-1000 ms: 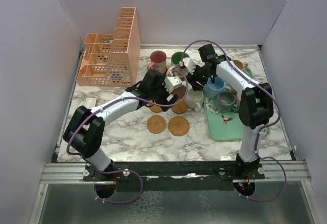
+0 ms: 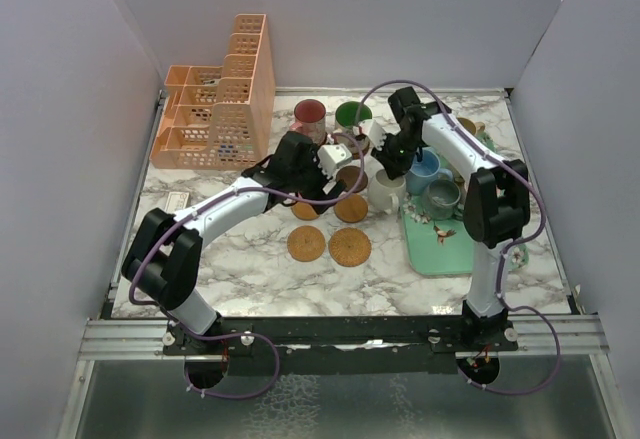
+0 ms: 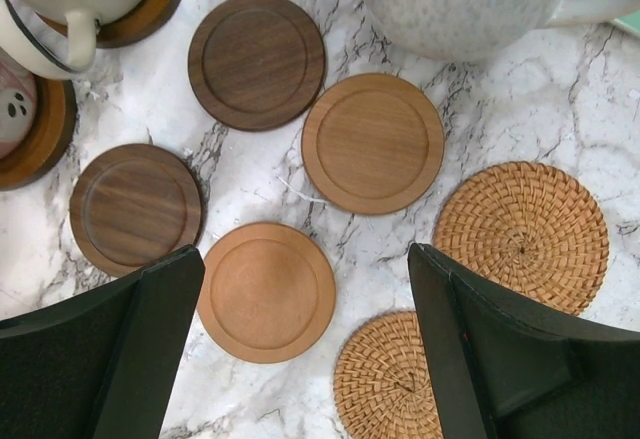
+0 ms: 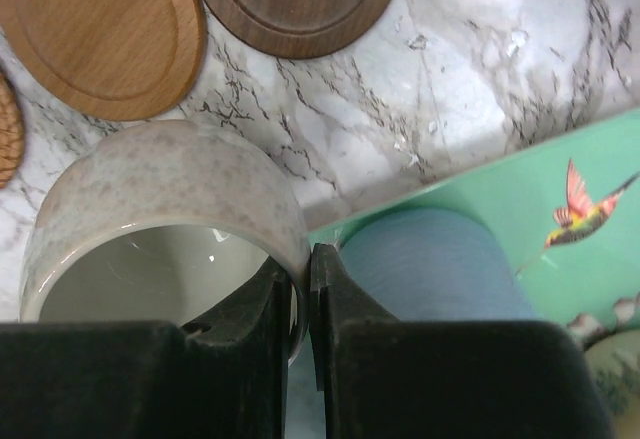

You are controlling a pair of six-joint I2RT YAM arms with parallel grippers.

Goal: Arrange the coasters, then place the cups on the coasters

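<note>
A speckled off-white cup (image 2: 385,193) is held up off the table between the coasters and the green tray. My right gripper is shut on the rim of this cup, whose wide mouth (image 4: 150,274) fills the lower left of the right wrist view. Close to the cup in the left wrist view lies a brown wooden coaster (image 3: 373,144), with a dark wooden coaster (image 3: 257,62) beside it. My left gripper hangs over the coasters, fingers apart and nothing between them. Below it are a lighter wooden coaster (image 3: 267,292) and a woven coaster (image 3: 520,239).
The green tray (image 2: 440,256) to the right holds a blue cup (image 2: 421,172) and a grey cup (image 2: 440,199). A red cup (image 2: 310,116) and green cup (image 2: 352,114) stand at the back. An orange rack (image 2: 225,99) occupies the back left. The front table is clear.
The speckled cup and my right gripper have shifted slightly to the right and away from the table's front, and its handle has swung a little. The left arm has hardly moved.
</note>
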